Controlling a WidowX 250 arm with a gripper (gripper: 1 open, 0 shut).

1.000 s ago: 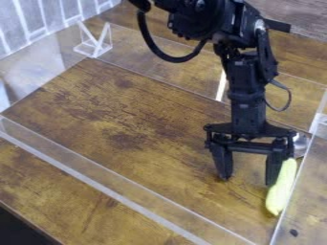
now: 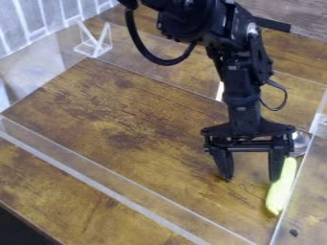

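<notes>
The black gripper (image 2: 250,163) hangs low over the right part of the wooden table, fingers pointing down and apart, with nothing seen between them. A pale yellow elongated object (image 2: 280,195) lies just beside its right finger, along the clear barrier at the right edge. A small silvery round item (image 2: 300,144) is partly visible behind the gripper's right side.
Clear plastic walls (image 2: 128,189) border the wooden work area (image 2: 109,120). A small white bracket (image 2: 94,40) stands at the back left. A white strip shows behind the arm. The left and middle of the area are free.
The arm and gripper have shifted slightly, with the wrist tilting a little; the yellow object lies where it was.
</notes>
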